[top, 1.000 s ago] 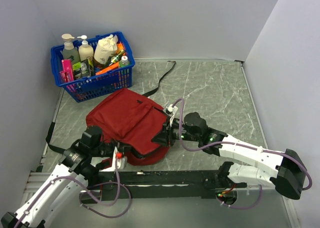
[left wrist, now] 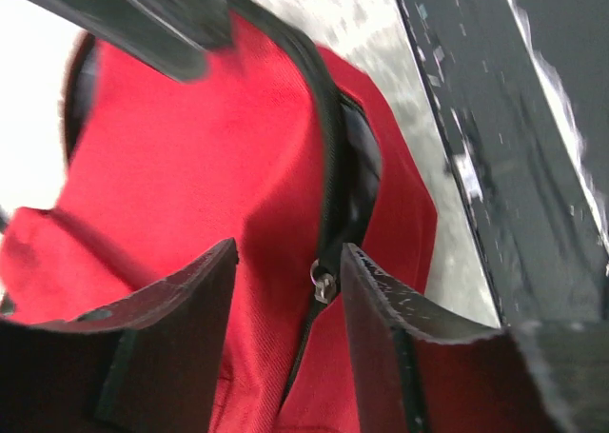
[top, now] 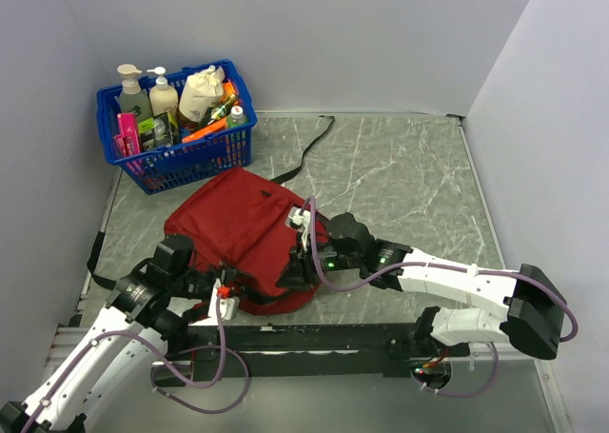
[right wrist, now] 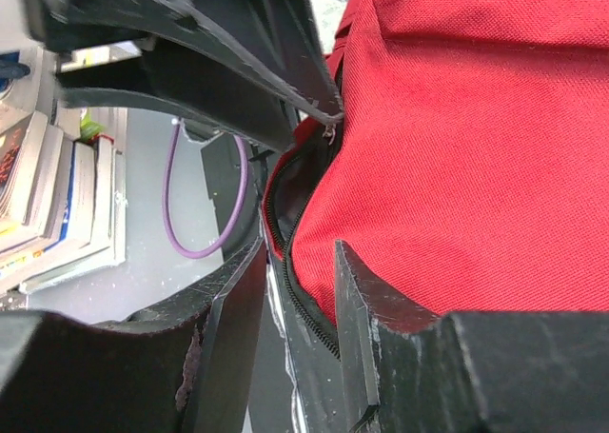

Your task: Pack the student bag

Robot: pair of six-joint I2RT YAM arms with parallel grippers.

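The red bag [top: 243,219] lies flat on the table, its front zipper edge facing the robot. At the bag's front left, my left gripper [top: 245,279] is part open. In the left wrist view, a metal zipper pull [left wrist: 324,285] shows between the left fingers, and no grip on it is visible. My right gripper [top: 298,279] is over the bag's front right. Its fingers [right wrist: 347,271] stand apart, with the zipper edge [right wrist: 309,309] visible in the gap. The two grippers point toward each other. The bag's inside is mostly hidden.
A blue basket [top: 195,165] full of bottles and packets stands behind the bag at the left. Black straps [top: 309,152] trail from the bag. Clear table [top: 409,176] lies to the right. Books [right wrist: 57,186] appear at the left of the right wrist view.
My right gripper has moved left, closer to the left one.
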